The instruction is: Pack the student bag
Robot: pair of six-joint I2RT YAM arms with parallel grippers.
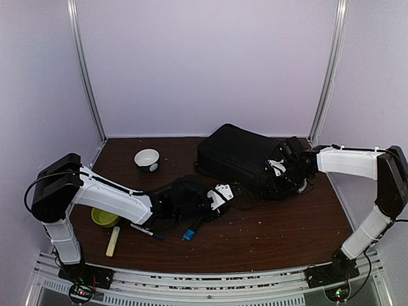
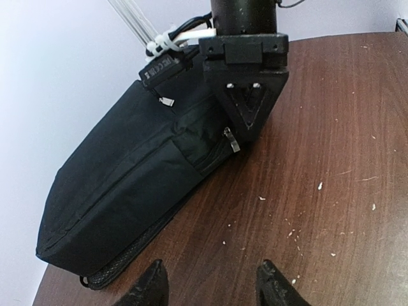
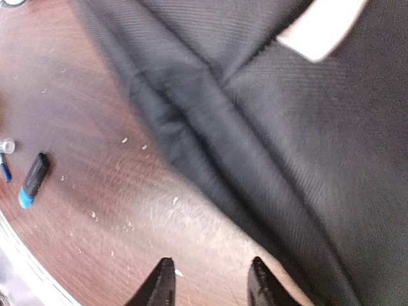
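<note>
The black bag [image 1: 233, 153] lies at the back right of the table, with zips along its near side in the left wrist view. My right gripper [image 1: 274, 178] is over the bag's right end; in the right wrist view its fingers stand open beside the black fabric. My left gripper is open with nothing between its fingers, low over the table facing the bag. A black object with a blue end, a pen [image 1: 143, 231] and a pale stick [image 1: 113, 242] lie at the front left.
A white bowl [image 1: 146, 159] stands at the back left. A yellow bowl [image 1: 104, 218] is partly under my left arm. Bare table [image 1: 287, 236] shows at the front right.
</note>
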